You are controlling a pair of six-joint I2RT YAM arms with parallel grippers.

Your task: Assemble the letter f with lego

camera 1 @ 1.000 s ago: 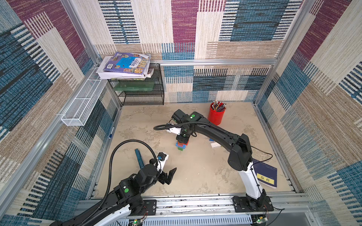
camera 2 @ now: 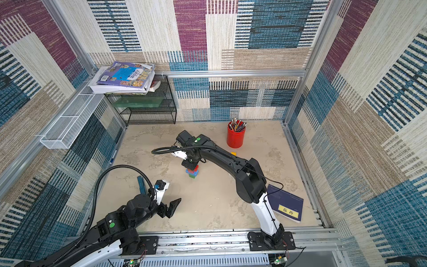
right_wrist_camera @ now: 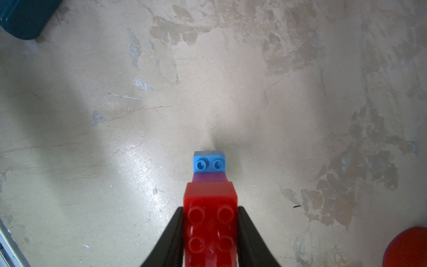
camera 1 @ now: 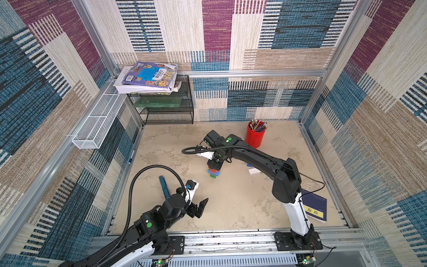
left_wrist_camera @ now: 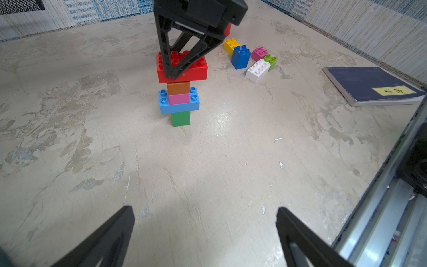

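Note:
A brick stack stands on the table in the left wrist view: a green brick (left_wrist_camera: 180,118) at the bottom, then a light blue brick (left_wrist_camera: 179,108), a pink brick (left_wrist_camera: 179,98) and an orange brick (left_wrist_camera: 178,88). On top lies a wider red brick (left_wrist_camera: 195,73), overhanging both sides of the orange one. My right gripper has its fingers close along both sides of that red brick; whether they press on it cannot be told. Front left, away from the stack, my left gripper is open and empty.
Loose bricks lie right of the stack: a blue brick (left_wrist_camera: 240,57), a yellow brick (left_wrist_camera: 230,45), a white brick (left_wrist_camera: 257,70) and others. A red pen cup (camera 1: 254,134) stands behind; a dark blue book (camera 1: 314,206) lies at right. The front middle is clear.
The right arm has shifted very slightly, its elbow a little to the right and its hand still over the stack. The left arm and the stack look unmoved.

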